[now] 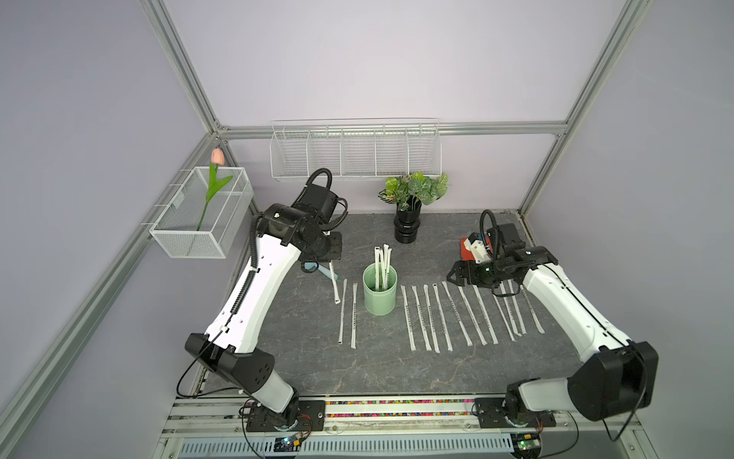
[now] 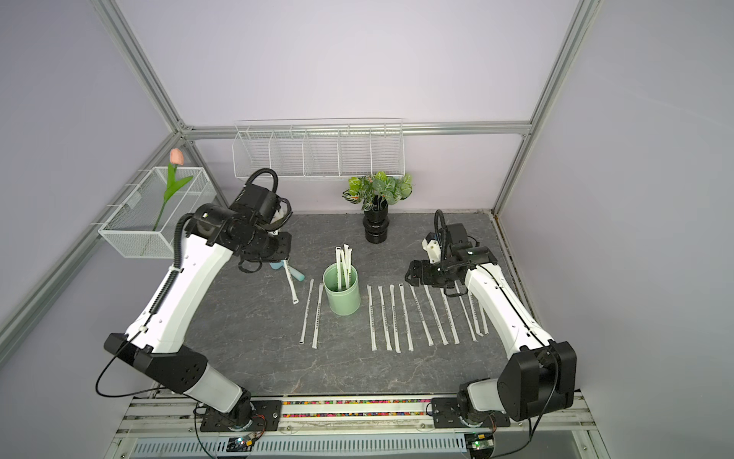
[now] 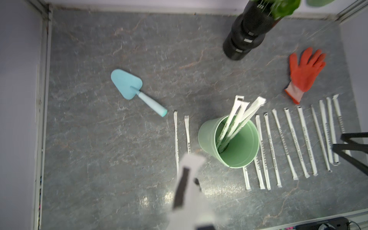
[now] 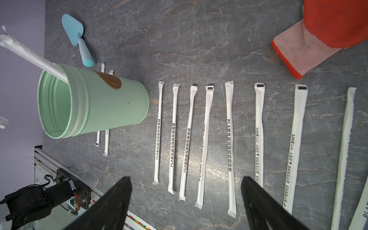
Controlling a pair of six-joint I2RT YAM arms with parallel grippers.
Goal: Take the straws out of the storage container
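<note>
A green container [image 1: 379, 302] holds several white-wrapped straws [image 1: 382, 260] upright; in the left wrist view they lean toward its far right rim. My left gripper [image 1: 328, 252], left of and higher than the container, is shut on a straw [image 1: 334, 283] that hangs down from it and looms blurred in the left wrist view. More straws [image 4: 230, 153] lie in a row on the table, most to the right of the container, two to its left. My right gripper hangs open over that row, nothing between its fingers.
A blue trowel [image 3: 126, 82] lies back left, an orange glove [image 3: 306, 72] back right. A black plant pot [image 3: 239, 42] stands at the back. The table's front left is clear. A wire basket [image 1: 200, 241] is on the left wall.
</note>
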